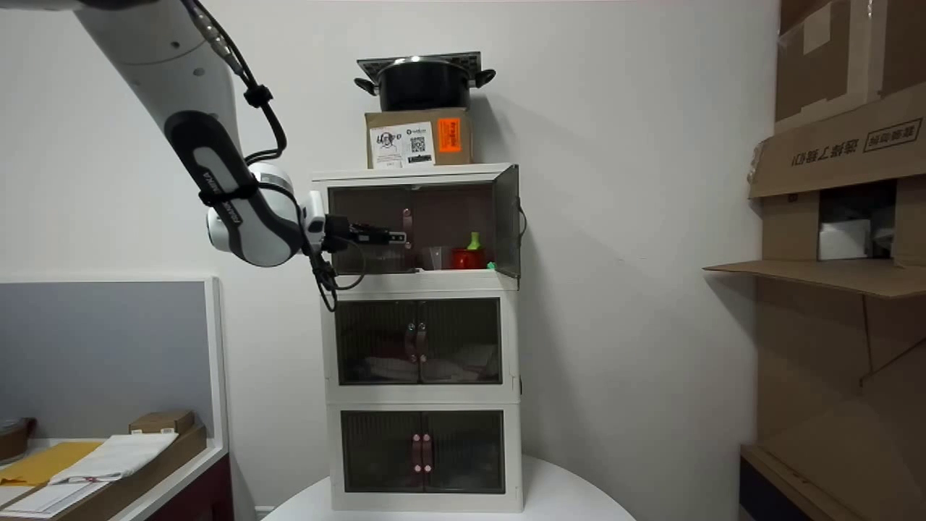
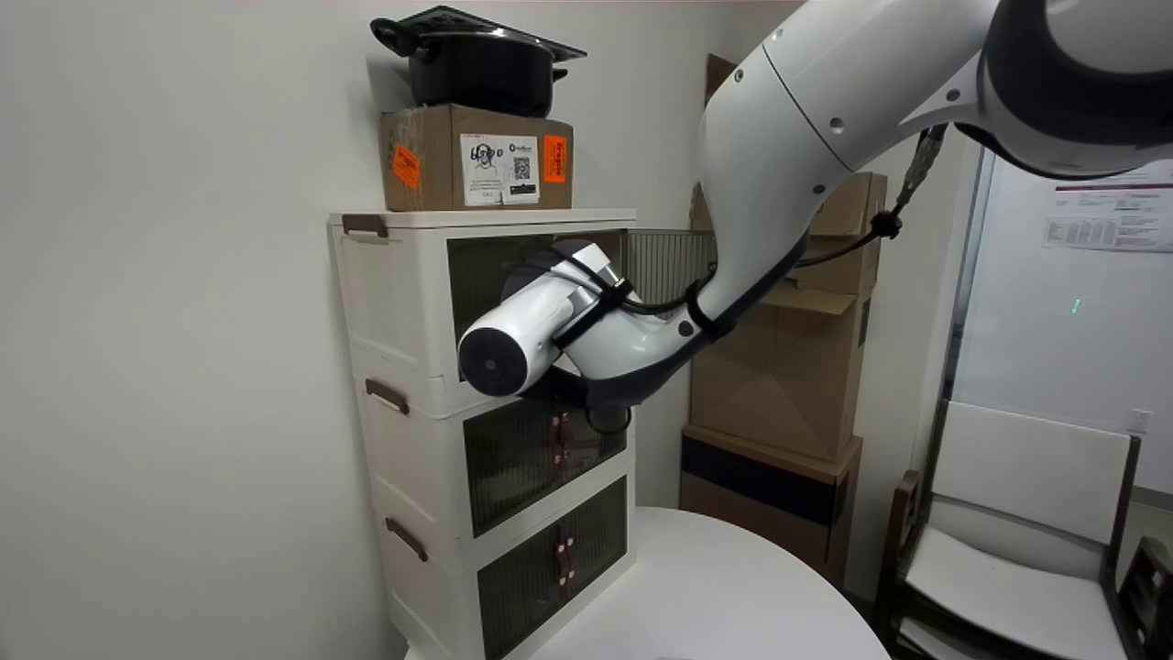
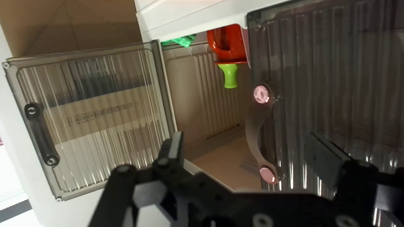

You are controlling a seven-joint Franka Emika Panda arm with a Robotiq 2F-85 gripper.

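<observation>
My gripper is open, its fingers wide apart with nothing gripped. In the wrist view the brown handle [image 3: 254,132] of the closed upper left door [image 3: 333,83] appears between the fingers, and I cannot tell whether anything touches it. The upper right door [image 3: 94,117] is swung wide open. Inside the top compartment sit a red mug [image 3: 231,43] with a light green piece [image 3: 229,75] and a bright green item [image 3: 183,41]. From the front, my gripper [image 1: 404,237] lies before the left door, near its handle. In exterior view 2 the arm hides the gripper.
Two lower compartments of the white cabinet [image 1: 512,395] have their doors closed. A cardboard box [image 1: 451,143] carrying a black pot [image 1: 425,84] stands on top. Large cardboard boxes [image 1: 833,347] are at the right. The white round table [image 2: 726,594] is bare in front.
</observation>
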